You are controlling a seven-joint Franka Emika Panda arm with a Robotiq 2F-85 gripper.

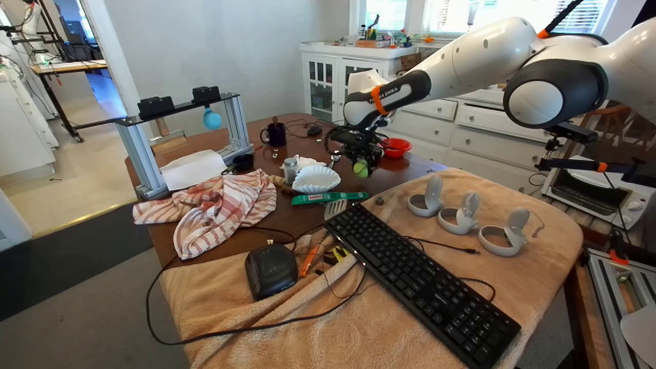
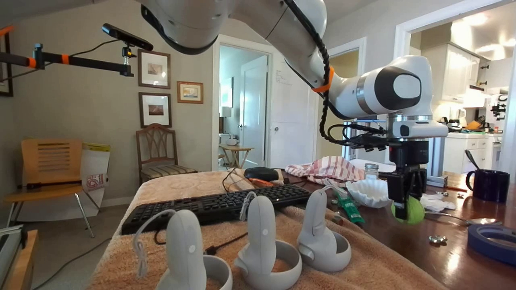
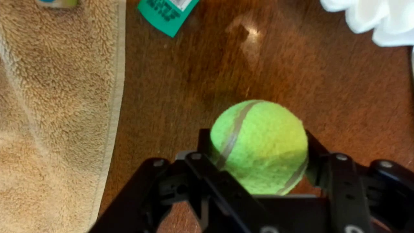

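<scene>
A yellow-green tennis ball point(image 3: 260, 145) is squeezed between the black fingers of my gripper, which is shut on it. In the second exterior view the ball point(image 2: 409, 212) shows at the fingertips, low over the dark wooden table point(image 2: 411, 246); whether it touches the wood I cannot tell. From the first exterior view, ball point(image 1: 361, 168) and gripper stand between the white fluted bowl point(image 1: 316, 179) and the red bowl point(image 1: 396, 147). The red bowl is partly hidden behind the gripper there.
A green tube point(image 1: 329, 197) lies near the towel edge. Grey controllers point(image 1: 472, 215) and a black keyboard point(image 1: 418, 277) rest on the tan towel. Blue tape point(image 2: 496, 241) and a dark mug point(image 2: 491, 185) stand right in the second exterior view.
</scene>
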